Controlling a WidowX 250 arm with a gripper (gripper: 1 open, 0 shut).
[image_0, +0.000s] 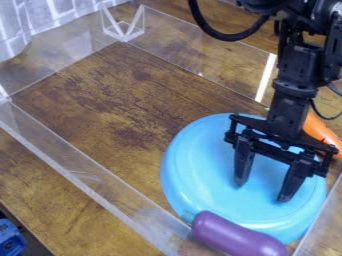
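Observation:
My black gripper (266, 175) is low over a blue round plastic dish (201, 170), its two fingers apart and reaching down onto the dish. I see nothing held between them. A purple elongated object (234, 234) lies against the dish's front edge. An orange object (318, 134), partly hidden behind the arm, is at the right.
Clear plastic walls (94, 195) border the wooden floor (107, 110), whose left and back parts are bare. A blue item (8, 240) is at the lower left, outside the wall. Black cables loop above at the top right.

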